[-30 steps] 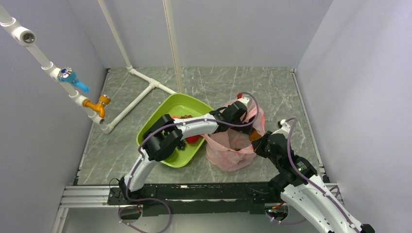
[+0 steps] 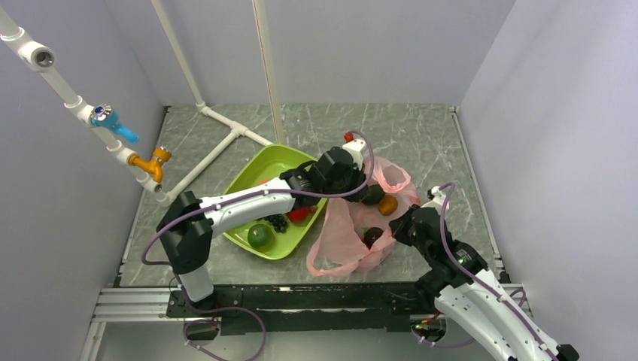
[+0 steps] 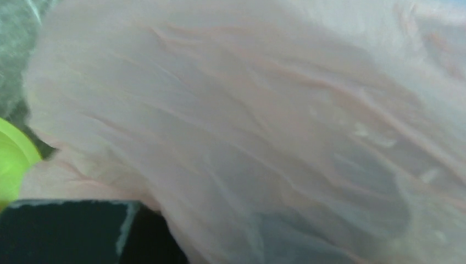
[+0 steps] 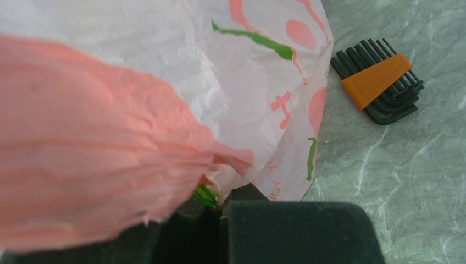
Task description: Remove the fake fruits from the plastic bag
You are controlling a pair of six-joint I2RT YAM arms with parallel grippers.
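Observation:
The pink plastic bag point(image 2: 347, 244) lies open at the middle of the table. A dark green fruit point(image 2: 373, 195) shows at the fingertips of my left gripper point(image 2: 365, 191), which looks shut on it. In the left wrist view the bag's film point(image 3: 220, 110) hides the grip; only one dark finger point(image 3: 66, 231) shows clearly. An orange fruit point(image 2: 387, 204) and another dark fruit point(image 2: 372, 237) lie in the bag. My right gripper point(image 2: 396, 228) is shut on the bag's right edge, where pink film point(image 4: 181, 159) gathers into its fingers.
Left of the bag, partly under my left arm, stands a green tray point(image 2: 242, 238) holding a green round fruit point(image 2: 260, 236), dark grapes point(image 2: 277, 222) and a red fruit point(image 2: 299, 215). An orange-holdered hex key set point(image 4: 376, 82) lies beside the bag.
My left gripper has moved left, out from deeper in the bag. The dark green and orange fruits now show more, and the bag's near-left part has spread left. The right arm stays put.

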